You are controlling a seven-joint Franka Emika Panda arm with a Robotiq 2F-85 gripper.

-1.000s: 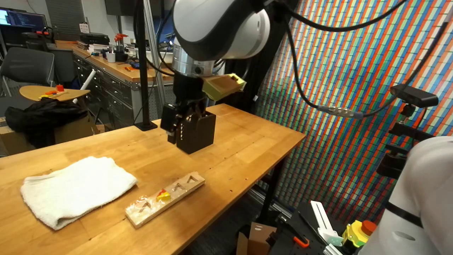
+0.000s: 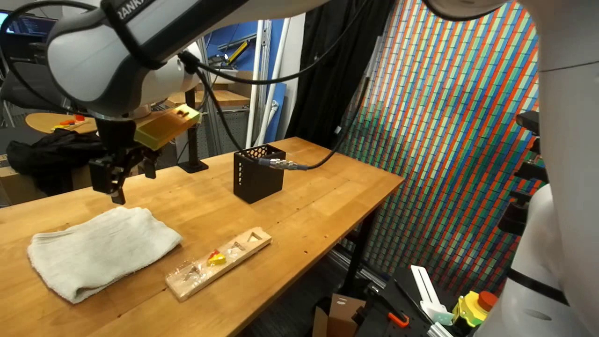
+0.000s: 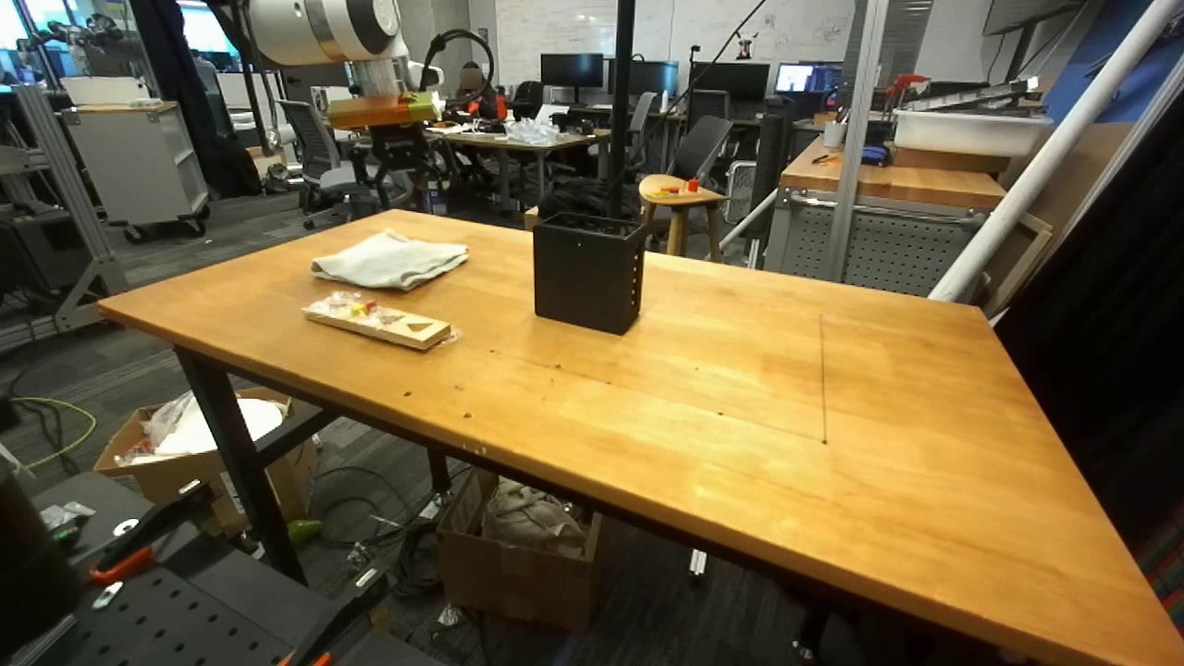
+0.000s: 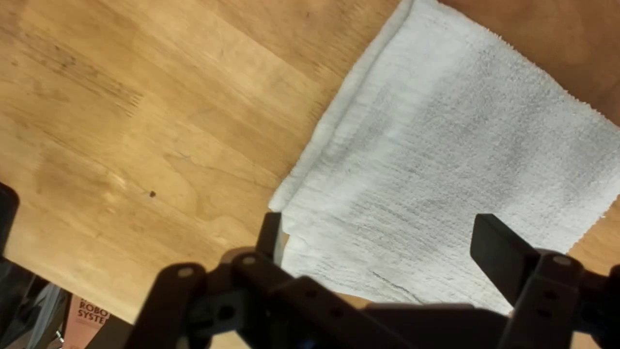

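Observation:
A folded white towel [image 2: 104,250] lies flat on the wooden table, its folded edge toward the middle of the wrist view. My gripper [image 2: 134,185] hangs over the towel's far side in exterior view 1, apart from the cloth. In the wrist view its two fingers stand wide apart, and the towel [image 4: 441,151] shows below and between them; nothing is held. To the towel's right is a wooden puzzle board [image 2: 236,251] with triangular cut-outs and clear wrap. Red and yellow pieces [image 2: 215,258] sit on it.
A black box with perforated sides [image 2: 259,174] stands upright beyond the board, close to a black post [image 2: 192,135]. The table's right part [image 3: 844,444] is bare. A cable from my arm hangs near the box in exterior view 1.
My arm has swung left in exterior view 1, taking the gripper from in front of the black box to above the towel. The towel, board and box have stayed in place.

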